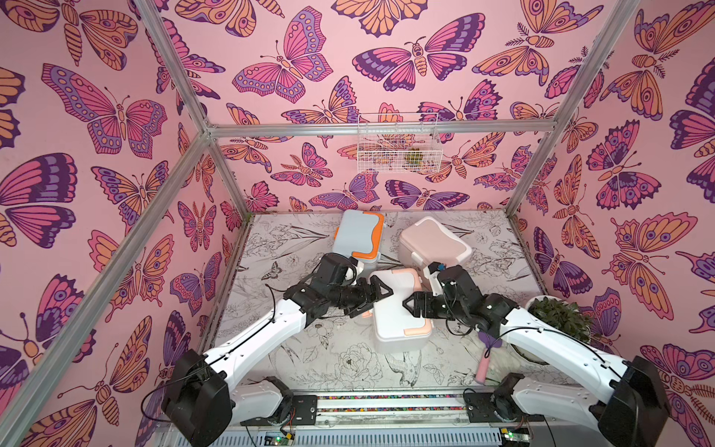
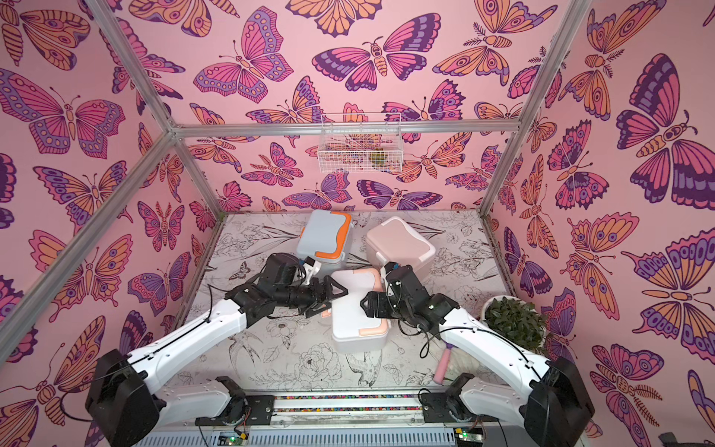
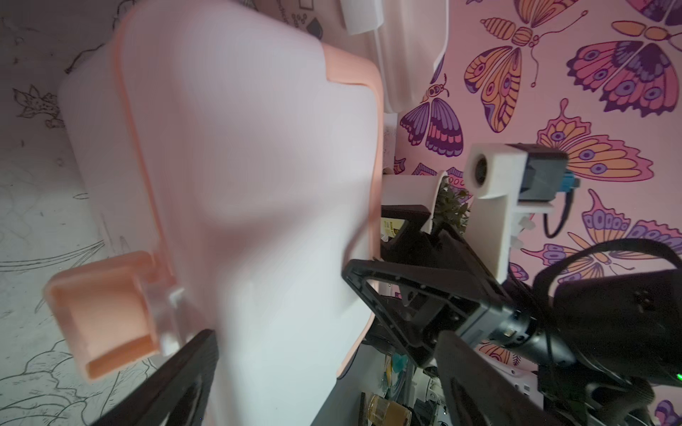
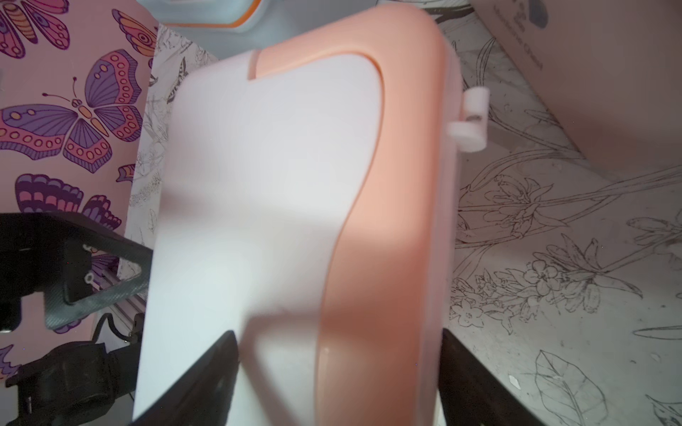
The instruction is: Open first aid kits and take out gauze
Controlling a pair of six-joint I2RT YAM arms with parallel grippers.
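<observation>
The white first aid kit (image 1: 393, 316) with peach corners stands at the middle of the table, lid down. From its left side a peach latch flap (image 3: 103, 312) sticks outward. At that side my left gripper (image 1: 377, 292) is open, its fingers apart near the lid's left edge. My right gripper (image 1: 418, 304) is over the lid's right edge, its fingers apart: one finger (image 4: 206, 376) lies over the lid, the other beside the peach side wall. Whether they press on the kit cannot be told. Any gauze is hidden.
Behind stand a blue-grey kit (image 1: 356, 232) with orange trim and a pale pink kit (image 1: 435, 242), both shut. To the right are a potted plant (image 1: 558, 322) and a pink-handled tool (image 1: 482, 366). Left and front table areas are clear.
</observation>
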